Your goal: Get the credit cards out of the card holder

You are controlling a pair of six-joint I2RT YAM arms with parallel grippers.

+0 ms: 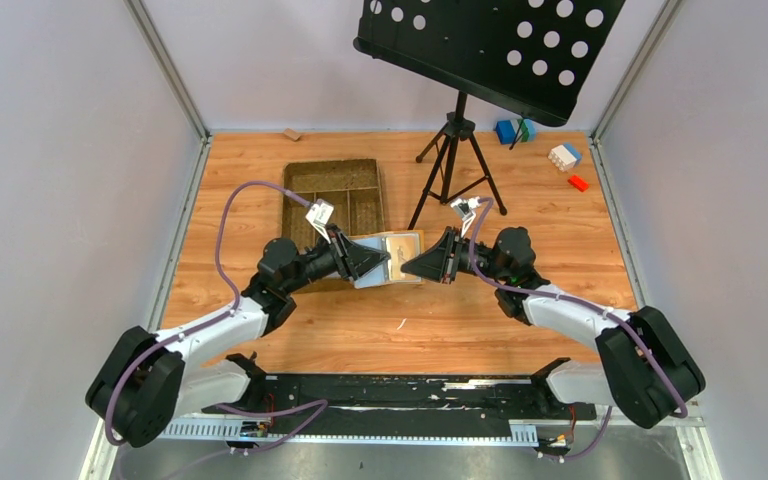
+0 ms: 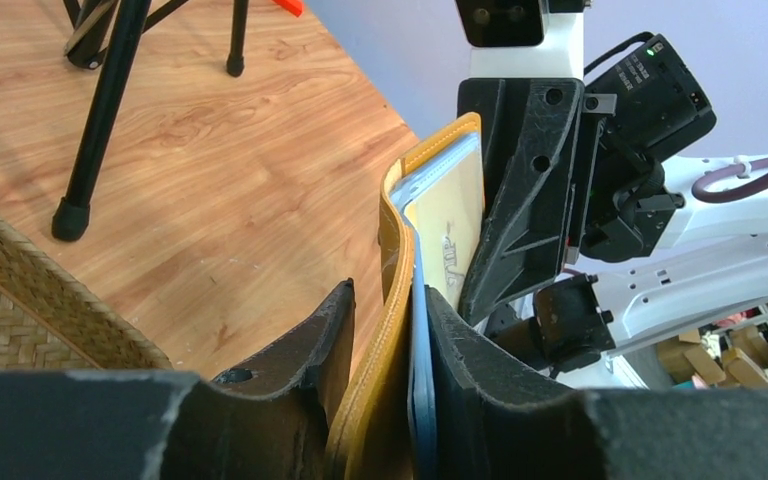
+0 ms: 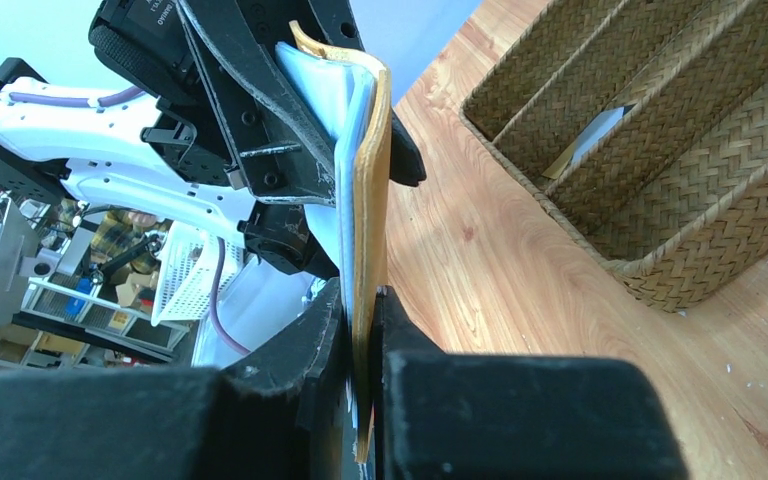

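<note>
The open card holder (image 1: 401, 245) is held up between both arms, with light blue and beige inner faces in the top view. In the left wrist view its tan edge (image 2: 392, 318) runs upright beside a light blue layer (image 2: 422, 355); whether that is a card or the lining I cannot tell. My left gripper stands around this edge, its fingers part open, with a gap between one finger and the tan side. My right gripper is shut on the holder, pinching the blue and tan layers (image 3: 368, 200) together.
A woven basket (image 1: 381, 200) with compartments stands behind the left arm; a blue and beige piece (image 3: 597, 130) shows in one compartment in the right wrist view. A black music stand (image 1: 452, 145) rises at the back. Small blocks (image 1: 565, 157) lie far right. The front tabletop is mostly clear.
</note>
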